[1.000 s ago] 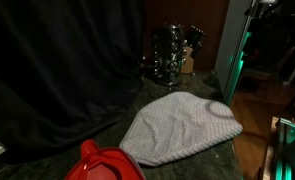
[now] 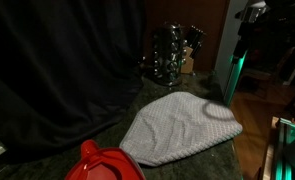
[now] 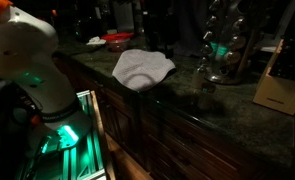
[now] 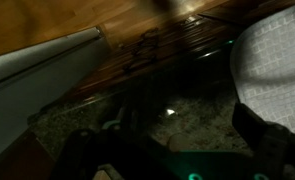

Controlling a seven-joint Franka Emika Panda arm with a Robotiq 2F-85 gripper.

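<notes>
A light grey, textured cloth [image 2: 182, 128] lies spread on the dark countertop in exterior view 1. In exterior view 2 the same cloth [image 3: 142, 69] rests near the counter's front edge, and part of it [image 4: 277, 75] shows at the right of the wrist view. My gripper is open, its dark fingers wide apart over bare dark counter left of the cloth, with nothing seen between them. Exterior view 1 has the gripper [image 2: 252, 14] high in the upper right corner, well clear of the cloth.
A red lidded pot or bowl [image 2: 105, 165] stands at the near left. Toward the back are a rack of jars [image 2: 167, 52] and a knife block [image 2: 189, 62]. Black curtain [image 2: 57, 70] hangs along the left. Bare counter surrounds the cloth.
The gripper and end of the arm have come further into the upper right of exterior view 1, moving down and left. The cloth and the red pot have stayed put.
</notes>
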